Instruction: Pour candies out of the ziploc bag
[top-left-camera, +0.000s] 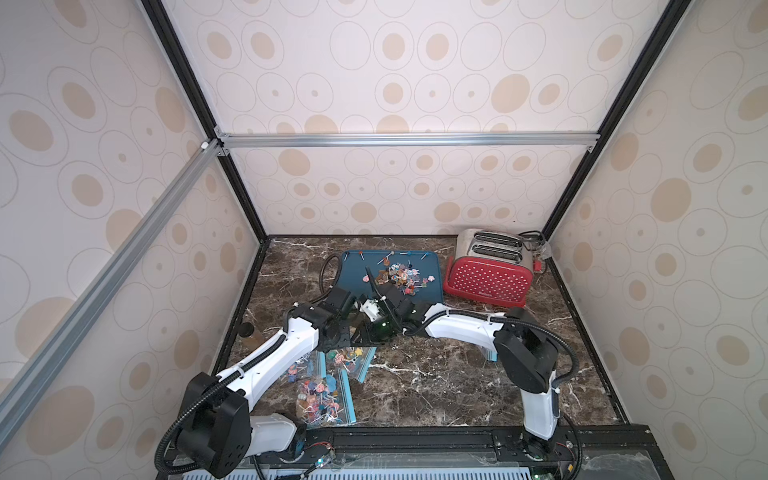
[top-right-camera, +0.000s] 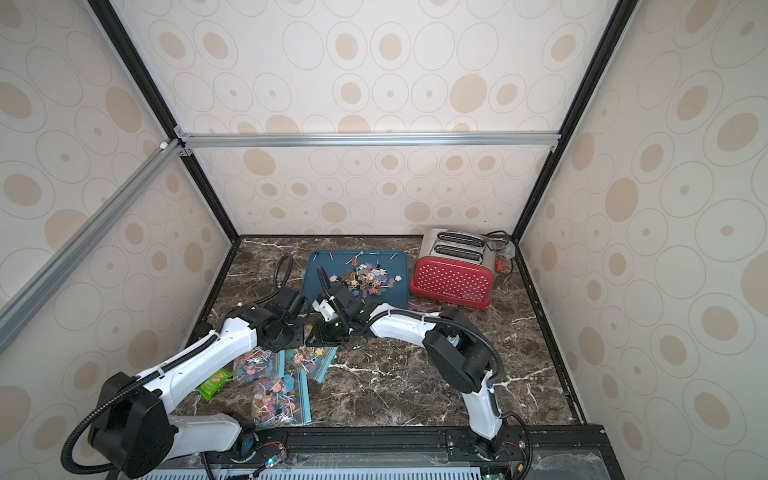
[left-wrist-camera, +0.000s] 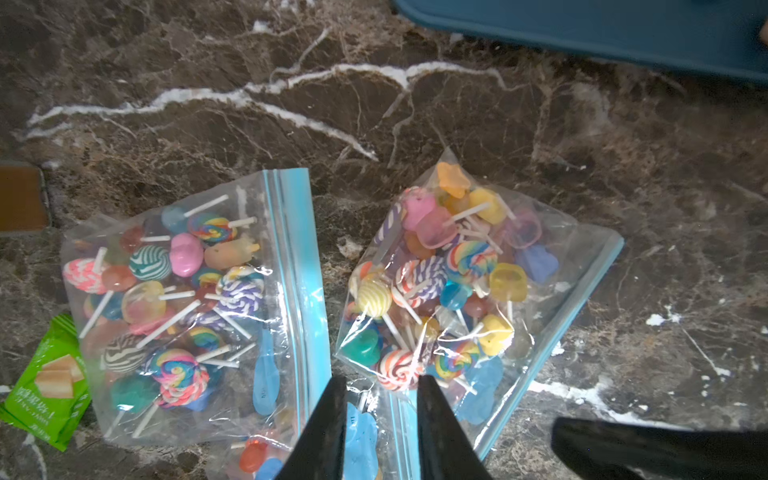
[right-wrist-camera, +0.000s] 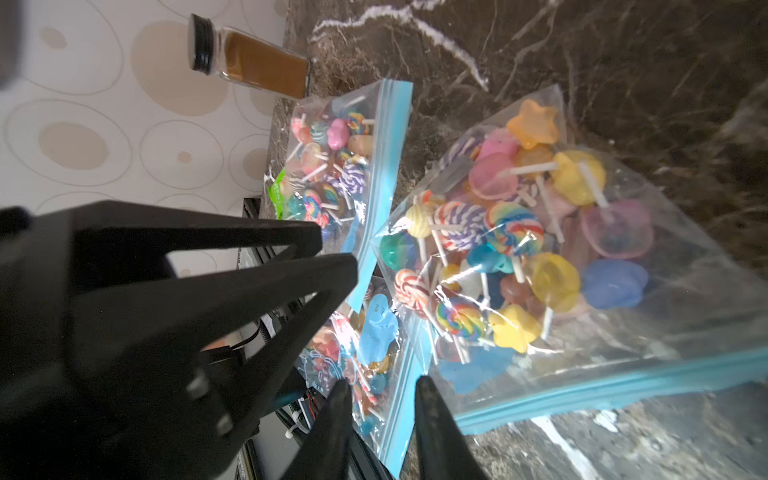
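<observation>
Clear ziploc bags of candies lie on the counter: the middle bag (left-wrist-camera: 432, 288), a left bag (left-wrist-camera: 176, 304) and another below (right-wrist-camera: 376, 328). My left gripper hangs over the middle bag's lower end, fingertips apart, nothing visible held. My right gripper is open above the same bag's edge, nearly touching the left arm in the top views; black gripper parts fill the left of the right wrist view. A blue tray (top-right-camera: 320, 268) with loose candies stands behind.
A red toaster (top-left-camera: 488, 276) stands at the back right. A spice jar (right-wrist-camera: 260, 61) and a green packet (left-wrist-camera: 48, 376) are at the left. The right front counter (top-right-camera: 512, 376) is mostly clear.
</observation>
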